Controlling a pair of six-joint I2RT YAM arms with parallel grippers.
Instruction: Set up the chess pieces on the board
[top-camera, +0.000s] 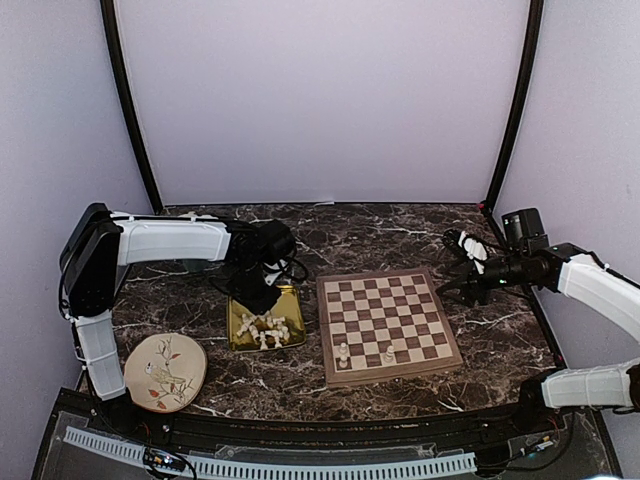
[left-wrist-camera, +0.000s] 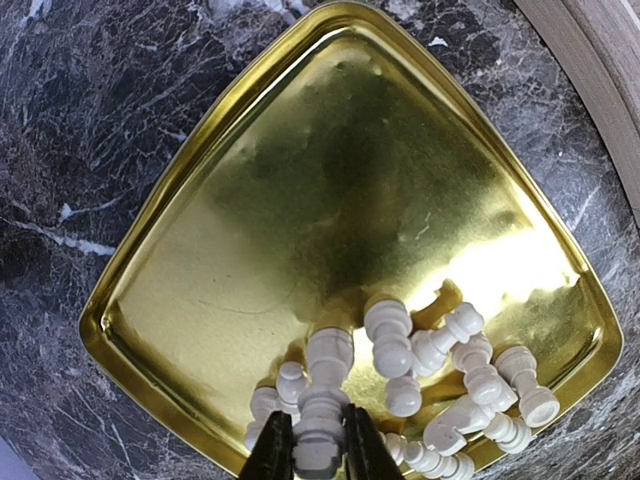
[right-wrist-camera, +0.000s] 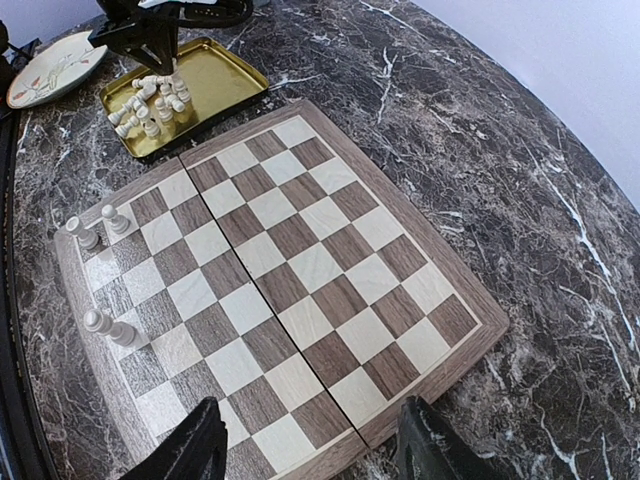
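Observation:
In the left wrist view my left gripper is shut on a white chess piece (left-wrist-camera: 318, 400), its base toward the middle of the gold tray (left-wrist-camera: 170, 175). I cannot tell whether that piece still touches the tray. More white pieces (left-wrist-camera: 388, 335) lie loose around it, some toppled. The chessboard (right-wrist-camera: 322, 270) is flat on the table, with several white pieces standing along one side, among them a tall one (right-wrist-camera: 110, 327) and a pawn (right-wrist-camera: 116, 219). Over the board's near edge in the right wrist view, my right gripper is open and empty.
A round plate with a bird design (top-camera: 166, 373) sits at the front left of the dark marble table (top-camera: 330, 245). Bare table lies behind the board and tray. Only a narrow strip separates tray and board.

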